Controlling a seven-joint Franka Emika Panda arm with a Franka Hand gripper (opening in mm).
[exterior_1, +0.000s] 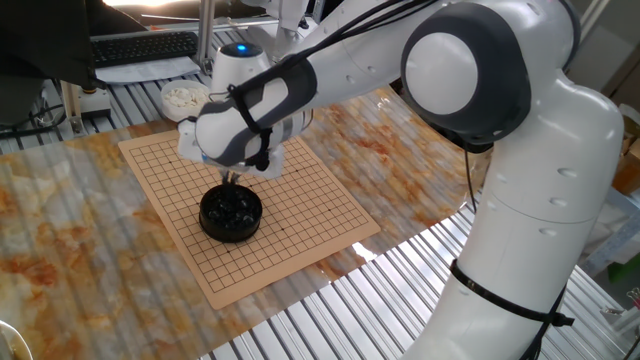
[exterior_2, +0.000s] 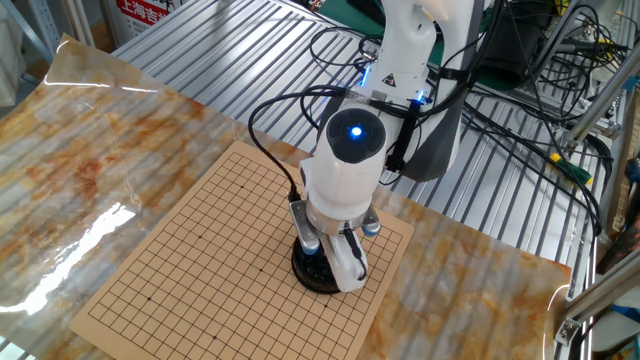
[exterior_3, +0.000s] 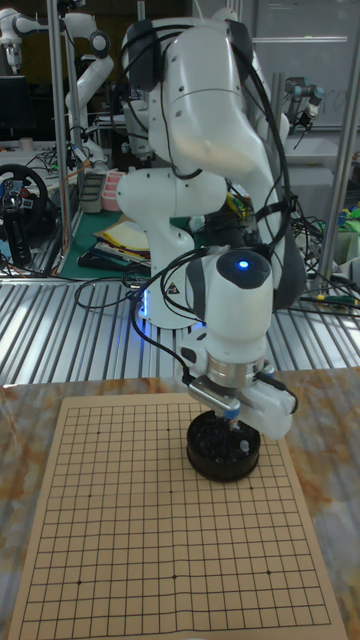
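A round black bowl (exterior_1: 231, 216) stands on the Go board (exterior_1: 300, 235), filled with black stones (exterior_1: 232, 207). Over the bowl's far part hangs my gripper (exterior_1: 228, 180), pointing down, its dark fingertips close to the rim in exterior view 1. From above, the hand covers part of the bowl (exterior_2: 309, 277). In exterior view 3 the fingertips reach down toward the stones in the bowl (exterior_3: 222, 469). Whether the fingers are apart or hold a stone is too small and dark to make out.
No stones show on the uncovered part of the board (exterior_2: 215, 275). A bowl of white stones (exterior_1: 187, 99) sits beyond the board, near a keyboard (exterior_1: 145, 47). The marbled mat (exterior_1: 75, 225) around the board is clear.
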